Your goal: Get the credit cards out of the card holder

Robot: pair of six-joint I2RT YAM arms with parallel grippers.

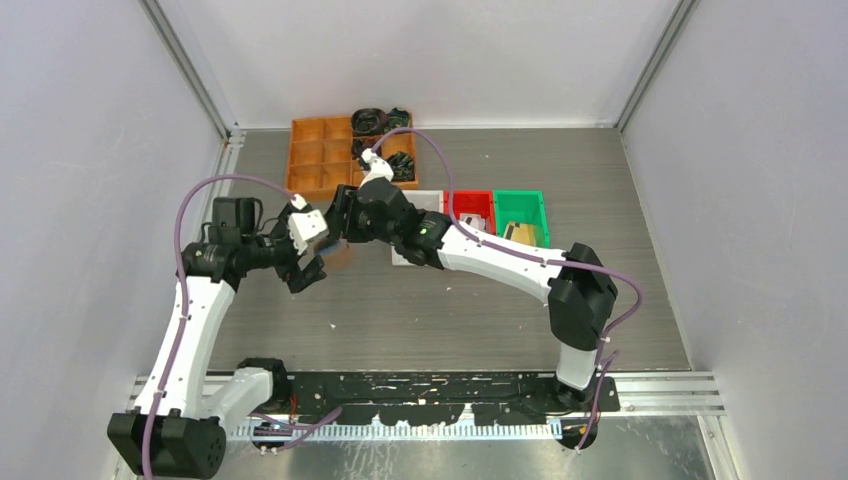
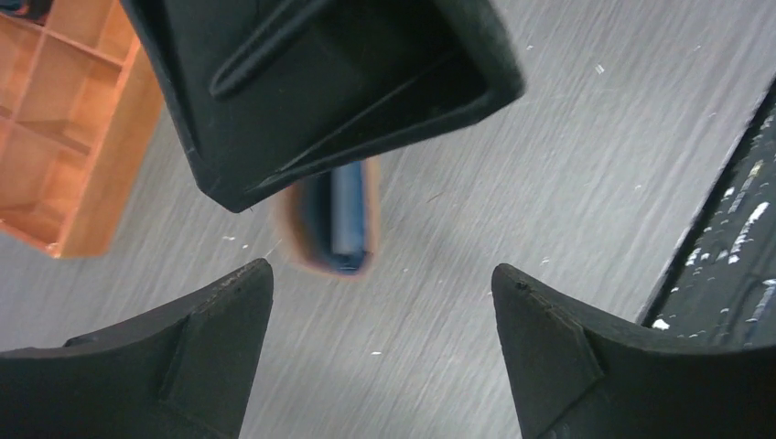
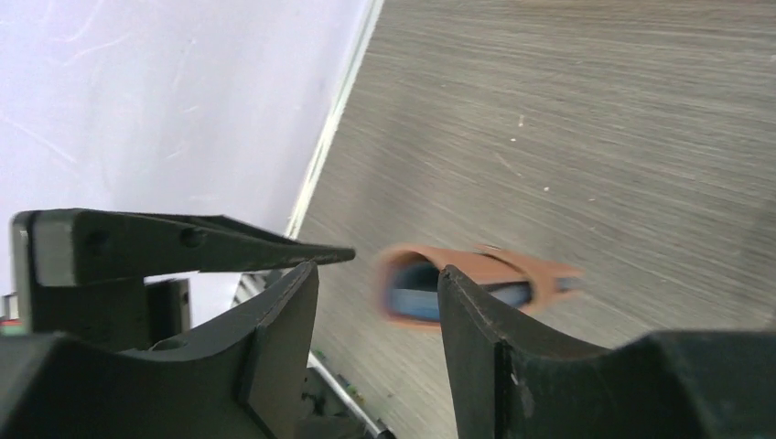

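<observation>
The tan card holder (image 2: 371,215) falls toward the table, with a blue card (image 2: 348,210) showing inside its mouth. My right gripper's fingertips are clear of the holder (image 3: 467,265), which is falling and looks blurred in the right wrist view. A black finger (image 2: 339,91) of that gripper covers the holder's upper part in the left wrist view. My left gripper stands part open facing the mouth, nothing between its fingers. From above, the left gripper (image 1: 318,245) is close beside the right one, and the holder (image 1: 340,257) is mostly hidden under them.
White (image 1: 425,197), red (image 1: 468,198) and green (image 1: 518,203) bins stand side by side right of centre; cards (image 1: 521,233) lie in the green one. An orange compartment tray (image 1: 305,155) with black items is behind. The front table is clear.
</observation>
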